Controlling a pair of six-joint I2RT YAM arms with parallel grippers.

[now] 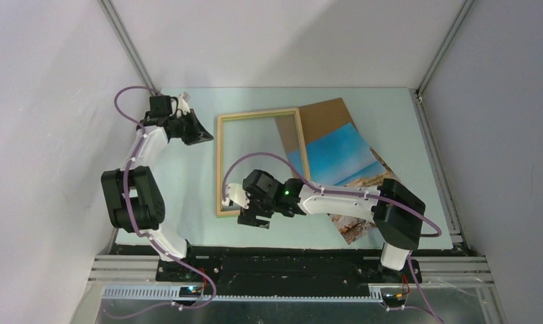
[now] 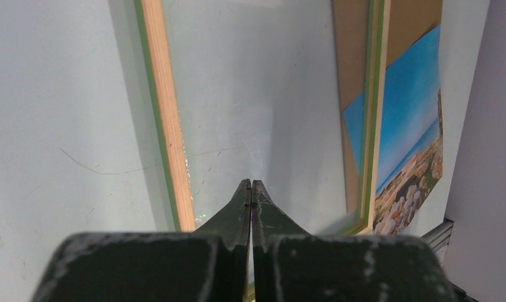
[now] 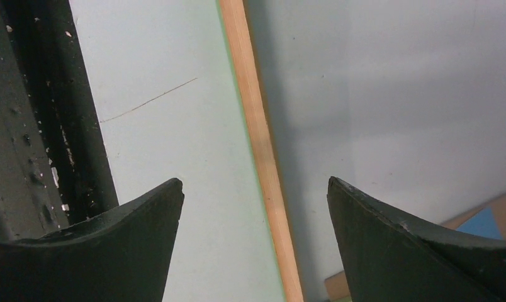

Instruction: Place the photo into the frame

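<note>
The empty wooden frame [image 1: 219,158] lies flat, and bare table shows through most of its opening. To the right is the photo [image 1: 342,158], blue sky over a rocky beach; in the left wrist view the photo's [image 2: 409,119] left corner passes beneath the frame's right bar. My left gripper [image 1: 211,138] is shut and empty, close to the frame's left bar. Over the front bar hovers my right gripper [image 1: 250,214], open. In the right wrist view the front bar [image 3: 260,141] runs between its spread fingers, which appear apart from it.
A brown backing board [image 1: 328,116] lies partly under the photo and the frame's right side. The black table edge [image 3: 55,135] is close to the right gripper. Bare table [image 1: 184,185] lies left of the frame.
</note>
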